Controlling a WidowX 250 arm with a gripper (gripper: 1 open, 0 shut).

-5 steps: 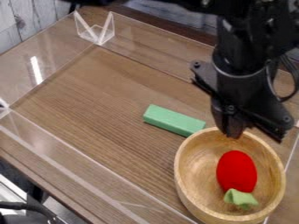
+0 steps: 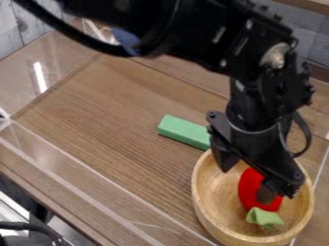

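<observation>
My black gripper [image 2: 245, 168] is low over a tan bowl [image 2: 210, 207] at the lower right, open, its fingers around the top of a red object [image 2: 267, 202] in the bowl. The red object has a pale green tip [image 2: 264, 217] and is partly hidden by the gripper. A green block [image 2: 183, 131] lies outside the bowl, to its upper left.
The wooden table [image 2: 90, 139] is clear on the left. A dark cable or part [image 2: 33, 235] sits at the lower left corner. The arm covers much of the top of the view.
My gripper has come down from above the bowl to around the red object, which is now more hidden.
</observation>
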